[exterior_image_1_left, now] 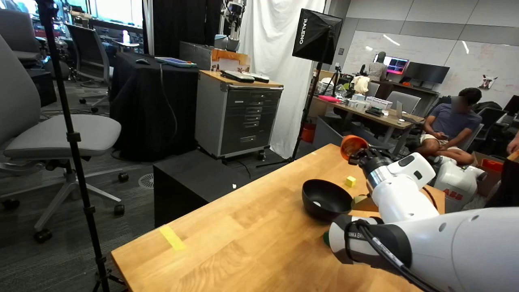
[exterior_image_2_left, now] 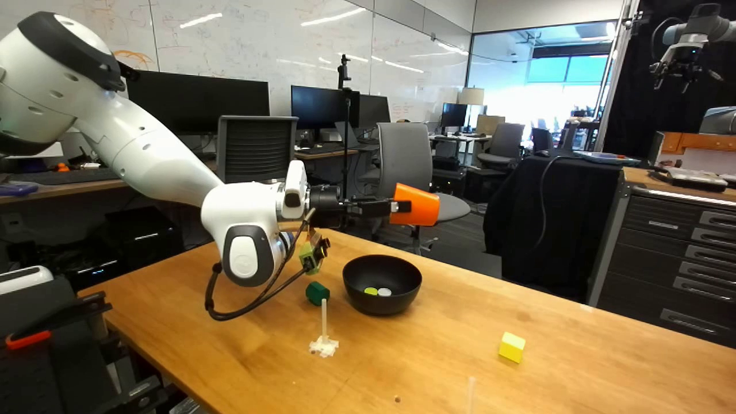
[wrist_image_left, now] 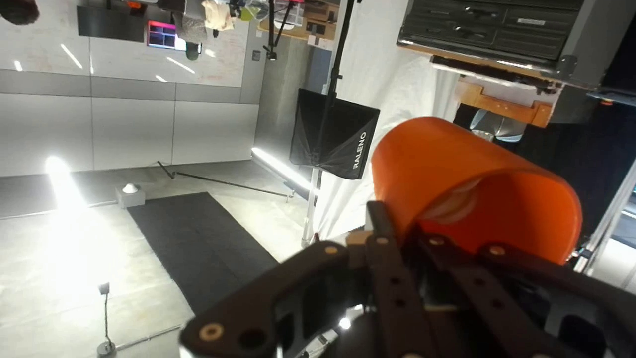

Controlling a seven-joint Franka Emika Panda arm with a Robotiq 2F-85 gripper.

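An orange cup (exterior_image_2_left: 419, 206) is held up above the table, lying on its side in the air. My gripper (exterior_image_2_left: 398, 206) is shut on its wall; in the wrist view, the dark fingers (wrist_image_left: 390, 262) meet the near side of the cup (wrist_image_left: 441, 161), whose mouth faces the lower right. Below, on the wooden table, stands a black bowl (exterior_image_2_left: 381, 276) with a yellow-green piece (exterior_image_2_left: 371, 291) and a white piece (exterior_image_2_left: 384, 292) inside. The gripper and cup are higher than the bowl's rim and apart from it.
A green block (exterior_image_2_left: 317, 293) sits beside the bowl, mostly behind the arm in exterior view 1. A thin upright stick (exterior_image_2_left: 324, 321) is taped to the table. A yellow cube (exterior_image_2_left: 512, 347) lies apart from the bowl. Much of the tabletop (exterior_image_1_left: 233, 233) is bare.
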